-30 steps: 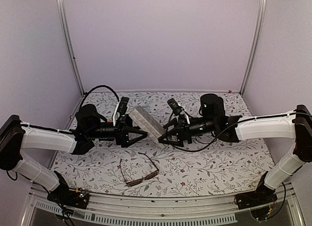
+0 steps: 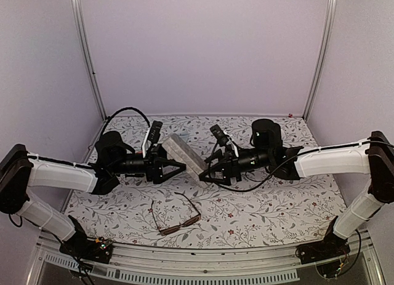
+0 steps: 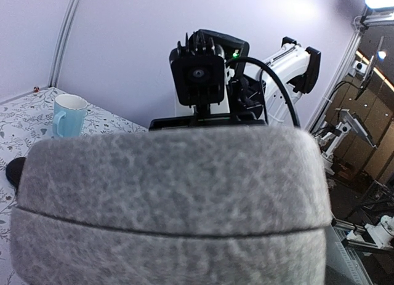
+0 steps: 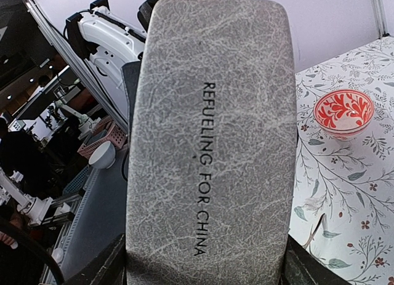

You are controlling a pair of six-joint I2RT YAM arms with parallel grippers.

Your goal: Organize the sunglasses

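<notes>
A grey mottled glasses case (image 2: 183,156) is held tilted in the air between both grippers, its side reading "REFUELING FOR CHINA" in the right wrist view. My right gripper (image 2: 215,171) is shut on the case's lower end. My left gripper (image 2: 169,169) is at its upper end; the case fills the left wrist view and hides those fingers, so I cannot tell how they stand. The sunglasses (image 2: 178,226) lie with temples extended on the patterned table (image 2: 265,220), in front of and below the grippers.
A light blue mug (image 3: 69,116) and a red-patterned bowl (image 4: 343,112) stand on the table, largely hidden in the top view. A dark object (image 3: 15,171) shows beside the case in the left wrist view. The table's front right is clear.
</notes>
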